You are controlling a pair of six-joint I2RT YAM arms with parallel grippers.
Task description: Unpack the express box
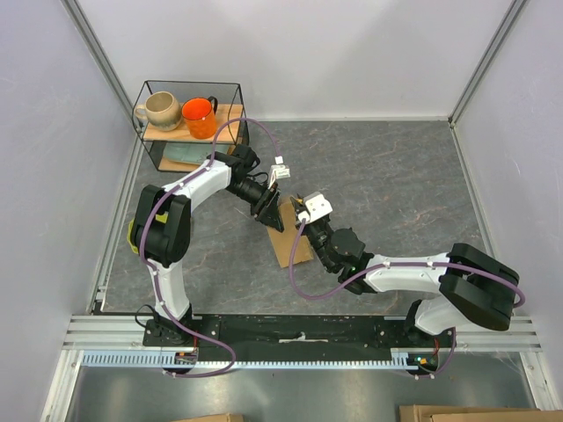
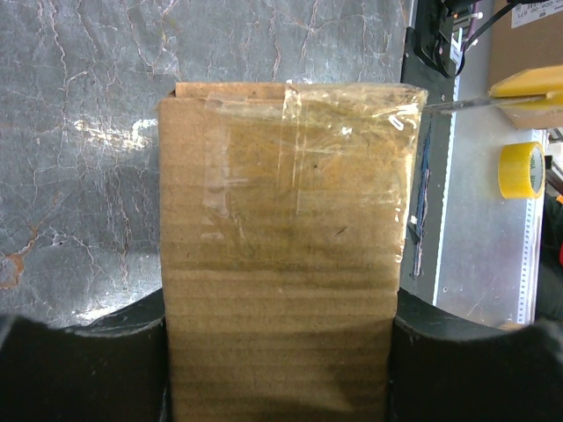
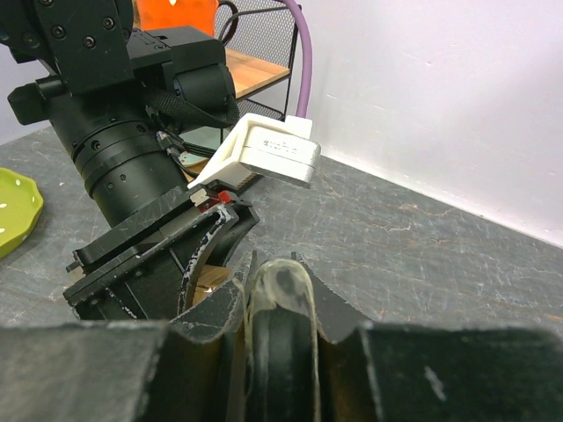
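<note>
A brown cardboard box (image 2: pixel 280 255) with clear tape over its upper end fills the middle of the left wrist view. My left gripper (image 1: pixel 272 216) is shut on it from both sides, and the top view shows the box tilted under the fingers. From the right, a thin metal blade of a yellow-handled knife (image 2: pixel 528 86) reaches the box's taped upper right corner. My right gripper is closed around the knife's handle, seen end-on as a dark piece with a yellowish translucent edge. How deep the blade sits is hidden.
A wire shelf (image 1: pixel 189 138) with a beige mug (image 1: pixel 163 112) and an orange mug (image 1: pixel 200 118) stands at the back left. A yellow-green basket (image 3: pixel 16 209) lies left. Yellow tape (image 2: pixel 521 170) is by the front edge. Table space at the right is clear.
</note>
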